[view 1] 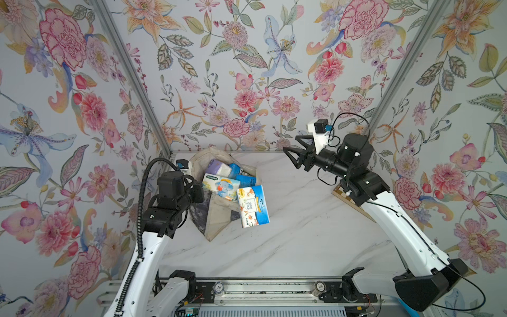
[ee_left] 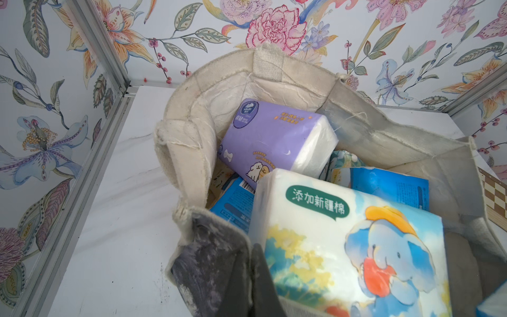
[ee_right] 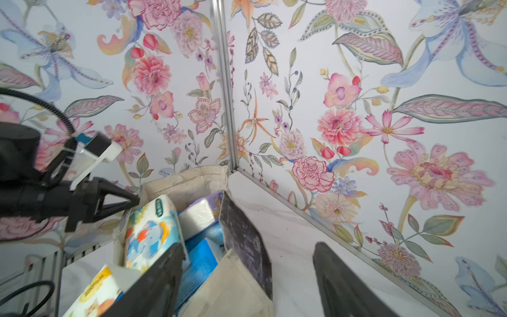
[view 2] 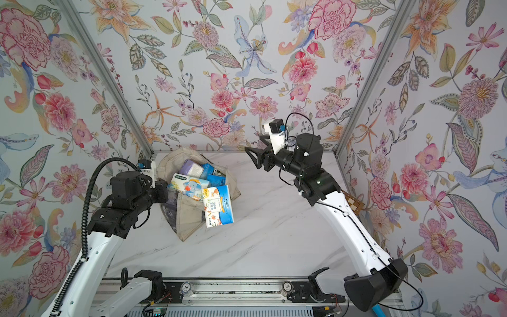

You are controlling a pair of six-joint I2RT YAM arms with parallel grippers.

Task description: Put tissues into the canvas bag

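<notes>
The canvas bag (ee_left: 186,138) holds a purple tissue pack (ee_left: 269,137), an elephant-print pack (ee_left: 327,243) and blue packs (ee_left: 389,185). A white-orange-blue pack (view 1: 253,206) is in mid-air over the bag's front right edge. My left gripper is at the bag's left side, against its dark flap, shut, with no pack between its fingers. My right gripper (view 1: 293,150) hangs open and empty above the table, right of and above the bag; its fingers are blurred in the right wrist view.
The marble table (view 1: 311,222) is clear in the middle and right. A checkered board (ee_left: 493,192) stands at the right edge, partly behind my right arm. Floral walls enclose the back and sides.
</notes>
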